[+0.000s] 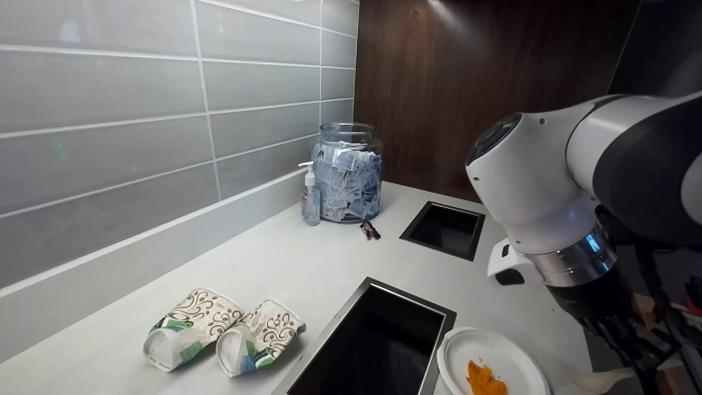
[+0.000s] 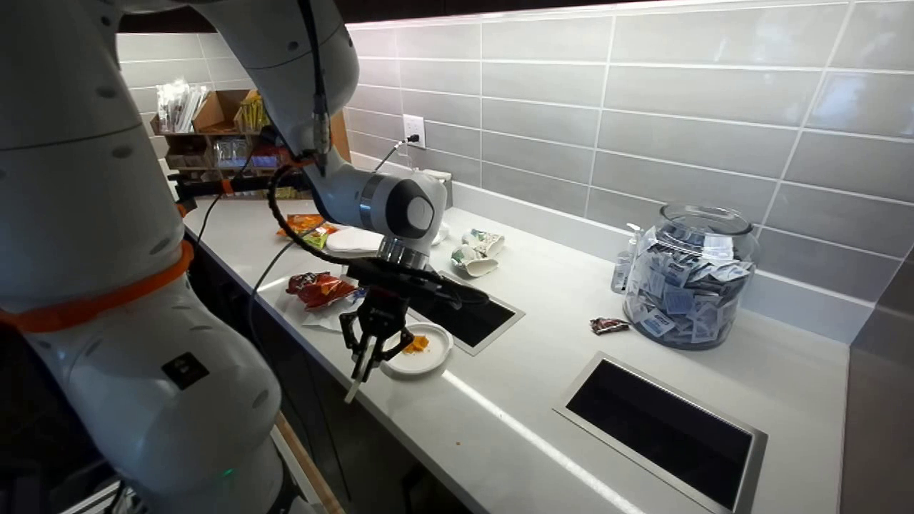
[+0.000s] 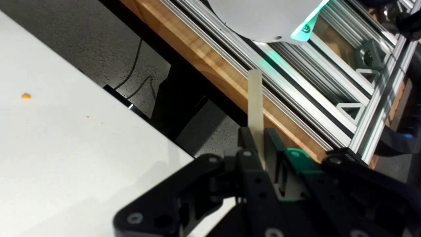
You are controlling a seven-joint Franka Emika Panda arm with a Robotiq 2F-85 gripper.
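Note:
My gripper is shut on a pale flat wooden utensil [image 3: 255, 98], whose narrow handle sticks out beyond the fingertips in the wrist view. Its broader end [image 1: 600, 381] shows low at the right in exterior view 1, partly cut off by the frame. From exterior view 2, the gripper [image 2: 364, 364] is just off the front edge of the counter, beside a white plate [image 2: 437, 360]. Orange pieces [image 1: 485, 379] lie on that plate, apart from the utensil.
Dark bin openings [image 1: 381, 336] sit in the counter. Two patterned paper cups [image 1: 197, 326] lie behind the nearer one. A large jar of packets [image 1: 349, 181], a pump bottle [image 1: 310, 201] and a red snack bag [image 2: 318, 290] also stand or lie about.

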